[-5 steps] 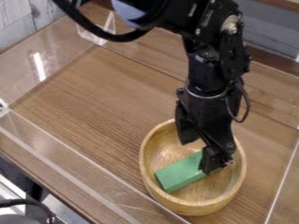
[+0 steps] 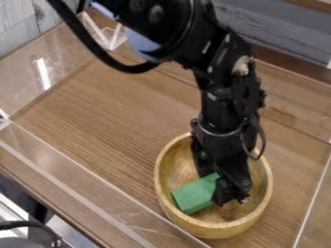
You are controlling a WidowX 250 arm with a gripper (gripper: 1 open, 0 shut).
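A round wooden bowl sits on the wooden surface at the lower middle. Inside it lies a green block, partly covered by my black gripper, which reaches down into the bowl from above. The fingertips are low at the block's right part, shut on it as far as shows; the exact contact is hard to make out.
Bare wooden counter fills the left and middle. Clear plastic edges run along the left and right sides. A ledge runs across the back right.
My gripper has moved down into the bowl onto the green block, now covering more of it.
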